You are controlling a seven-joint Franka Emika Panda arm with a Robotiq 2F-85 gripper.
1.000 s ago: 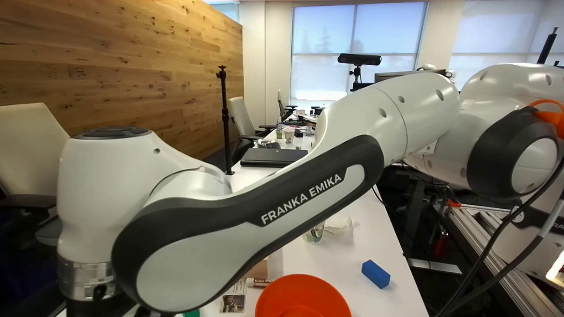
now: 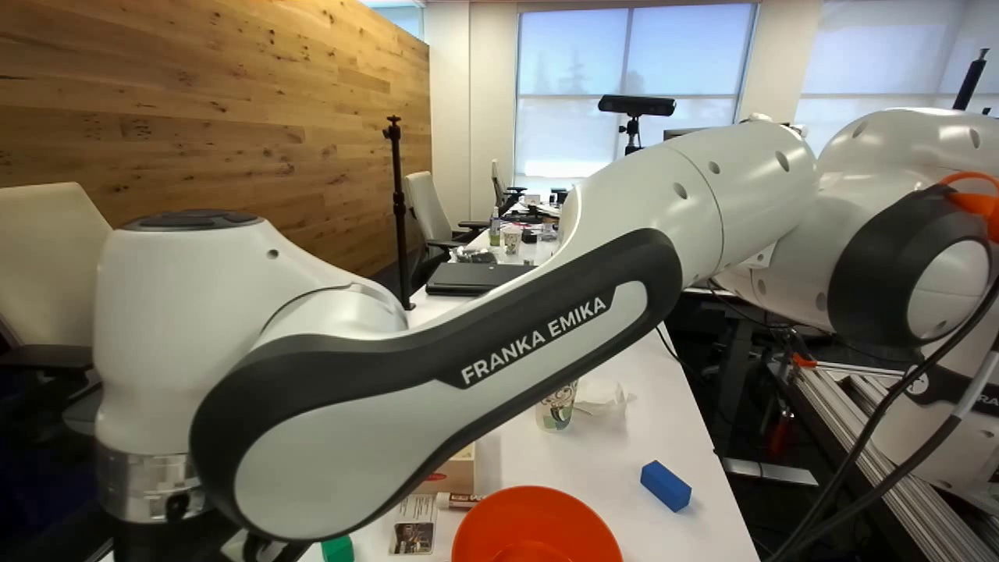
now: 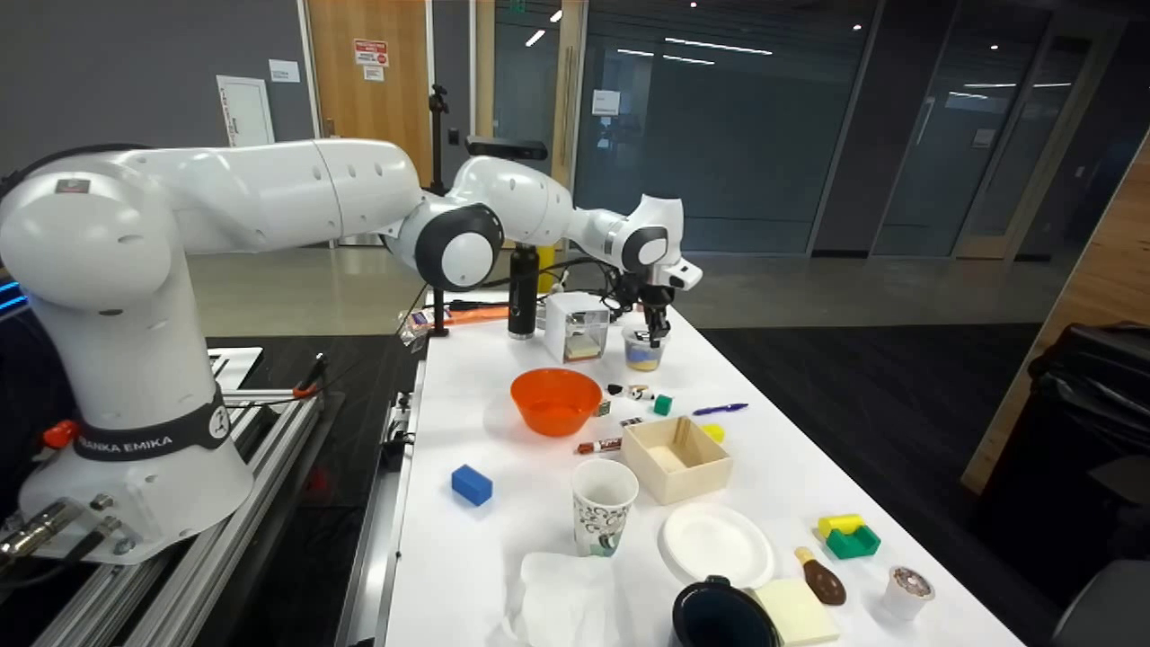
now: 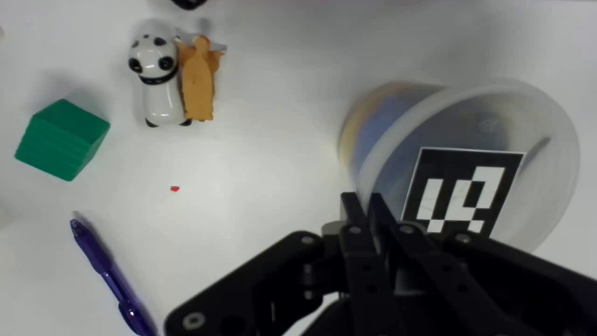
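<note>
In the wrist view my gripper is shut on the near-left rim of a translucent plastic cup [image 4: 386, 148], one finger outside the wall and one inside. The cup looks tilted in that view, and a black-and-white printed marker shows through its opening. In exterior view 2 the cup [image 3: 646, 351] is at the far end of the table, below my gripper [image 3: 654, 336]. Whether its base touches the table I cannot tell. Exterior view 1 does not show the cup.
Near the cup lie panda and orange animal figures [image 4: 162, 103], a green block [image 4: 62, 140] and a purple pen [image 4: 109, 277]. A clear-fronted white box [image 3: 574, 327] stands close beside it. An orange bowl [image 3: 555, 403], wooden box [image 3: 676, 460] and paper cup [image 3: 603, 507] stand nearer.
In exterior view 1 my arm has risen slightly and its forearm end has shifted a little left. The bowl and blue block have stayed put.
</note>
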